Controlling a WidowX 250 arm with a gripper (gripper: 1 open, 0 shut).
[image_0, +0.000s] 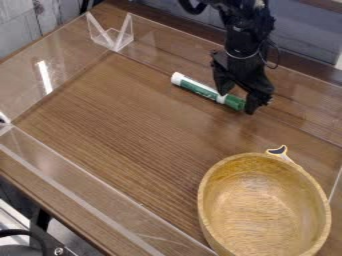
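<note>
A green tube with white ends (202, 89) lies diagonally on the wooden table (120, 140), toward the back right. My black gripper (241, 98) is low over the tube's right end, which it partly hides; its fingers look apart, and I cannot tell whether they touch the tube.
A large yellow bowl (262, 205) fills the front right, with a small white object (278, 152) behind it. A clear wire-like white holder (112, 30) stands at the back left. The left and middle of the table are otherwise clear.
</note>
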